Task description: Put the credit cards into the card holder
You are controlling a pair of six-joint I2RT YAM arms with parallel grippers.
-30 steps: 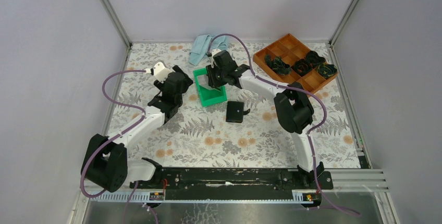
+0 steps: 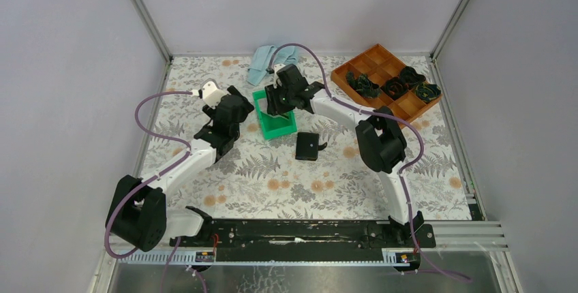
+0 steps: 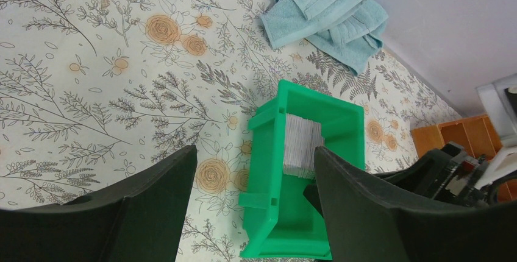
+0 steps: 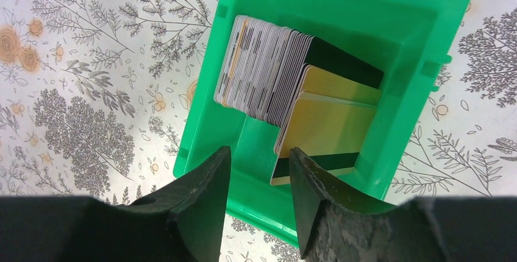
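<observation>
A green bin (image 2: 277,128) stands left of centre in the top view. Inside it, a row of credit cards (image 4: 256,70) stands on edge, with a few yellowish cards (image 4: 329,122) leaning at the row's end. My right gripper is over the bin, its fingers part open; the corner of the leaning cards reaches into the gap, apart from the left finger (image 4: 210,183). Open and empty, my left gripper hovers to the left of the bin. The black card holder (image 2: 307,146) lies on the table, right of and nearer than the bin, a dark tab at its side.
Behind the bin lies a folded blue towel (image 2: 266,63). A wooden compartment tray (image 2: 379,56) with dark coiled items occupies the back right. The front of the patterned table is clear.
My right gripper has shifted slightly left over the bin. The left arm has barely moved; bin and card holder stay in place.
</observation>
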